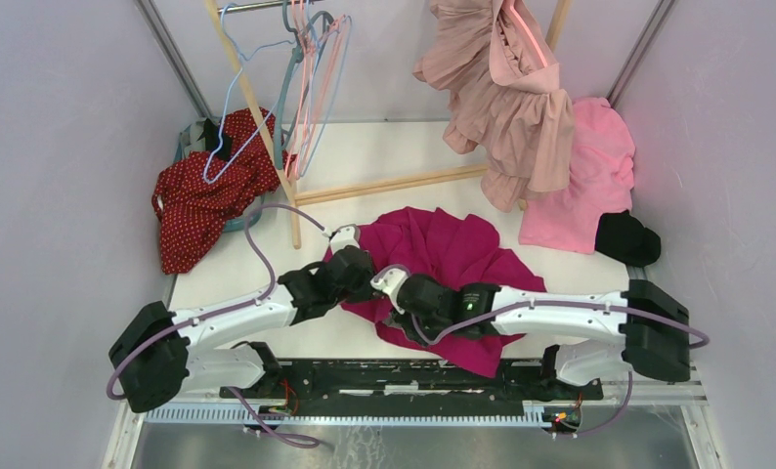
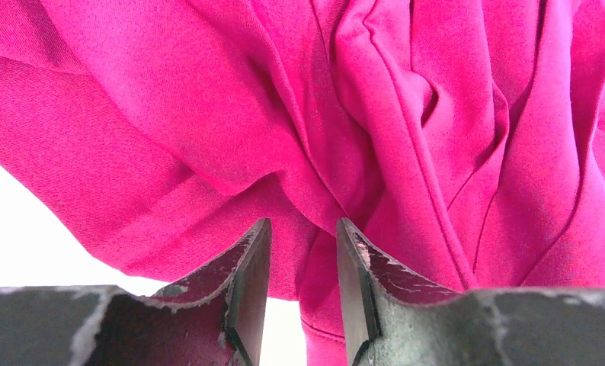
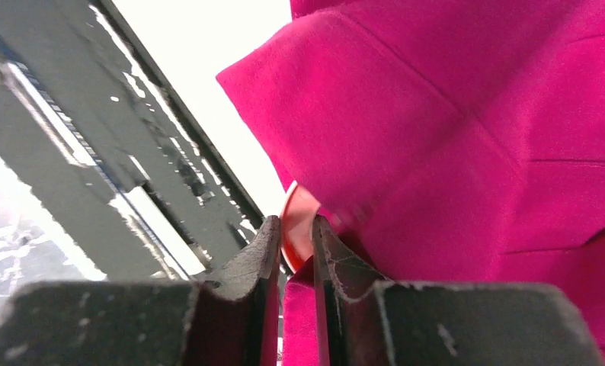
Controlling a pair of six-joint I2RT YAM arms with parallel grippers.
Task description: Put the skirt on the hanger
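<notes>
The magenta skirt point(image 1: 443, 244) lies crumpled on the white table, in folds under both arms. My left gripper is over it with fingers apart; folds and a strip of white table show beyond and between them, nothing gripped. At the skirt's front part is my right gripper, its fingers a narrow gap apart. A smooth pale pink curved piece point(image 3: 299, 217), perhaps part of a hanger, shows at its fingertips beside the skirt's edge, with magenta cloth below. Whether the fingers press on either is unclear. Several hangers point(image 1: 311, 98) hang on the rack's left.
A dusty-pink ruffled garment point(image 1: 516, 107) hangs on the rack's right. Its lower wooden bar point(image 1: 394, 186) crosses behind the skirt. Red dotted cloth point(image 1: 194, 210) covers a basket at left; pink cloth point(image 1: 584, 176) and a black item point(image 1: 626, 239) lie at right.
</notes>
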